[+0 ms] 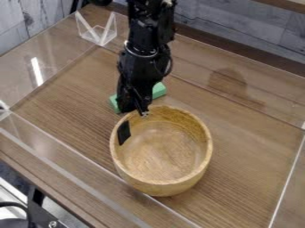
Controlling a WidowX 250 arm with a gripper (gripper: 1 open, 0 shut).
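Note:
The black robot arm hangs from the top centre, its gripper (135, 108) low at the back-left rim of a round tan bowl (165, 156), in front of a green object (154, 92) on the wooden table. The gripper looks shut; whether anything thin is between its fingers cannot be made out. A small black patch (123, 132) shows on the bowl's left rim.
A white wire or plastic holder (95, 28) stands at the back left. The table (238, 107) is clear to the right and left. A black cable lies at the lower left corner.

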